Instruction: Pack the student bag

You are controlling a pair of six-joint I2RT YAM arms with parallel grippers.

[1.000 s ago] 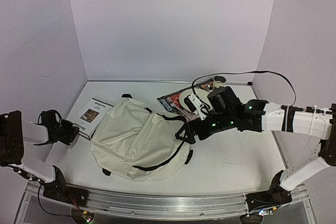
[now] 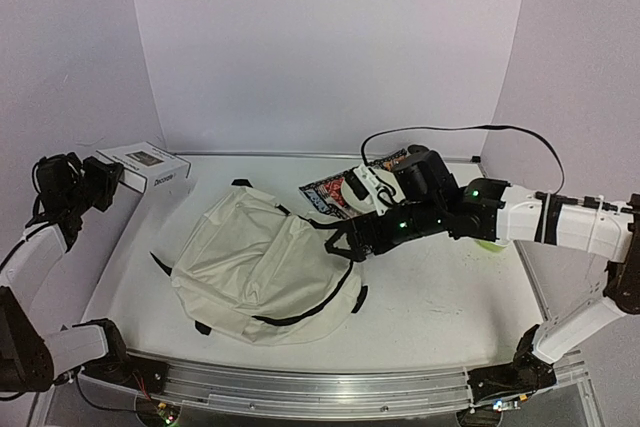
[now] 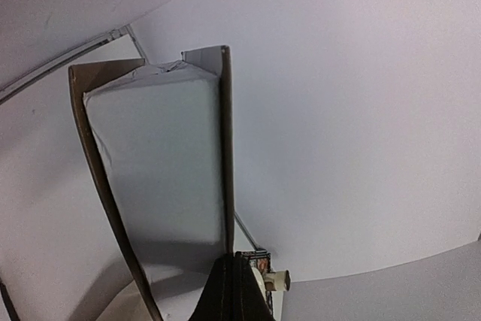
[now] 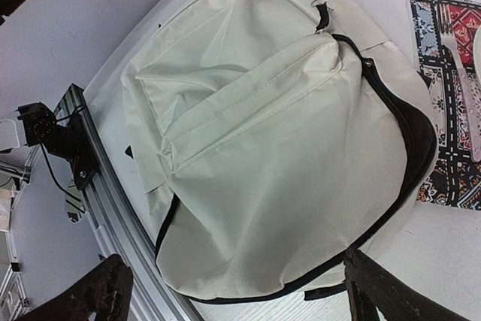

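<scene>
A white box-like book with printed lettering [image 2: 152, 165] is raised at the far left, above the table. My left gripper [image 2: 108, 181] is shut on its near end; in the left wrist view the closed fingertips [image 3: 229, 280] meet the edge of one brown cover, and the white inner block [image 3: 165, 163] sits between the two covers. The cream bag [image 2: 255, 262] lies flat in the middle-left of the table, its black zipper [image 4: 402, 122] along the side. Above the bag's right side, my right gripper [image 2: 348, 242] stands open, its fingers [image 4: 376, 291] wide apart with nothing between them.
Behind the right arm lie a patterned mat [image 2: 325, 195], a pale plate [image 2: 355, 195] and a fork [image 4: 460, 73]. A cup [image 3: 278, 281] stands near there. Something green [image 2: 490, 245] shows under the right arm. Walls close in at the left, back and right. The front right table is clear.
The left gripper has lifted the book off the table beside the bag and carried it up and to the left. The right gripper has shifted slightly; the bag stays put.
</scene>
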